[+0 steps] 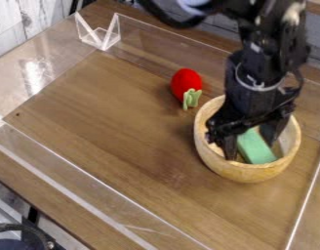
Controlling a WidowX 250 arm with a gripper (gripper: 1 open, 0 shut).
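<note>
A black gripper (pixel 246 124) reaches down from the top right into a wooden bowl (pixel 244 170) on the right of the table, its fingers spread open. A green block (pixel 258 148) lies in the bowl between and behind the fingers, partly hidden by them. It is unclear whether the fingers touch it.
A red radish-like toy (pixel 186 82) with green leaves lies behind and left of the bowl. A clear acrylic piece (pixel 100 31) stands at the back left. The left and middle of the wooden table (pixel 91 117) are bare.
</note>
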